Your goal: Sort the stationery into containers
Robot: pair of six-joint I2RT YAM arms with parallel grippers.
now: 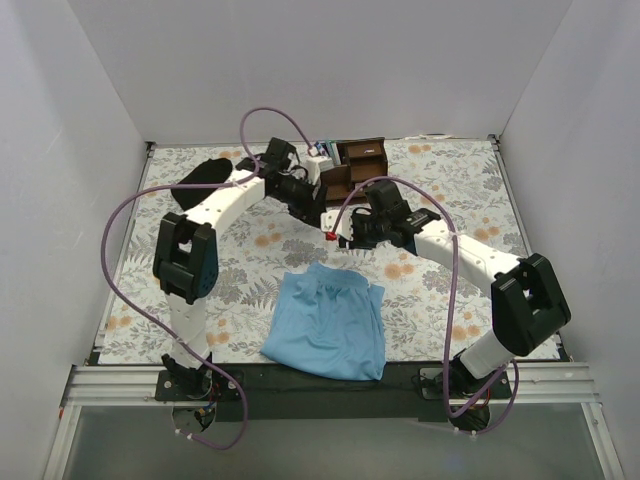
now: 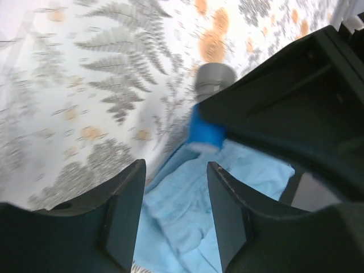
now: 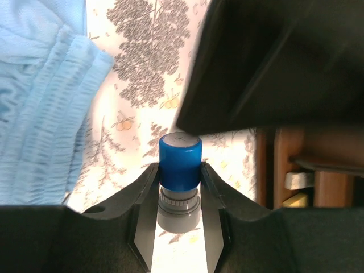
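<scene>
A short cylinder with a blue band and grey ends [image 3: 180, 162] stands between the fingers of my right gripper, which touch it on both sides. In the left wrist view the same blue and grey cylinder [image 2: 207, 132] hangs just past my left gripper. The left fingers are apart, with only tablecloth and blue fabric showing through the gap. From above, both grippers meet near the table's middle, and the arms hide most of the cylinder. At the back stands a brown wooden organizer [image 1: 376, 150] with compartments, partly covered by the left wrist.
A blue fabric piece [image 1: 325, 325] lies at the front middle. Near the back left is a black pouch [image 1: 205, 180]. Small white and yellow items [image 3: 298, 181] sit in an organizer compartment. The right outer side of the table is clear.
</scene>
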